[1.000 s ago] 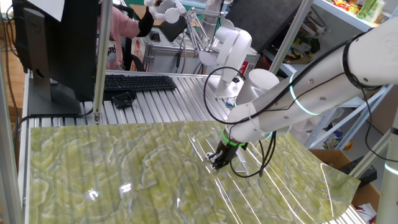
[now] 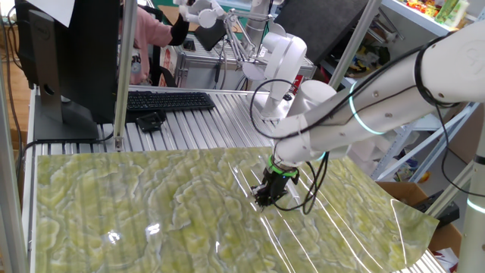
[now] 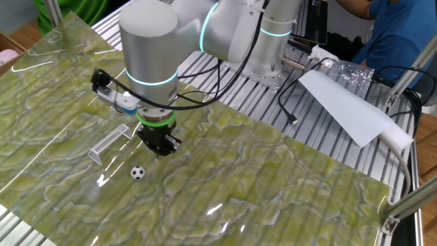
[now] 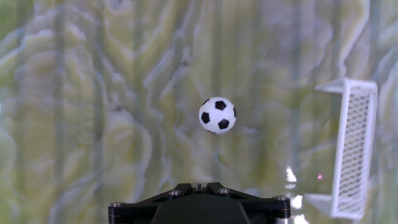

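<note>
A small black-and-white soccer ball (image 4: 217, 116) rests on the green-and-white marbled sheet, near the middle of the wrist view. To its right there stands a small white goal (image 4: 354, 149) with a mesh net. My black gripper (image 3: 164, 152) is over the sheet in exterior view 2, just right of the ball (image 3: 138, 173) and the goal (image 3: 109, 142). The ball is clear of the gripper. Along the bottom edge of the wrist view, the gripper shows only in part; how its fingers stand is unclear. Exterior view 1 does not show the ball.
The marbled sheet (image 2: 114, 205) is broad and mostly bare, with bright reflections. Beyond it are a keyboard (image 2: 170, 101) and a monitor (image 2: 72, 68). A white paper sheet (image 3: 345, 106) lies near the arm's base; cables loop around the arm.
The gripper has turned or tilted slightly and dipped a little in exterior view 1, its cable loop shifting left.
</note>
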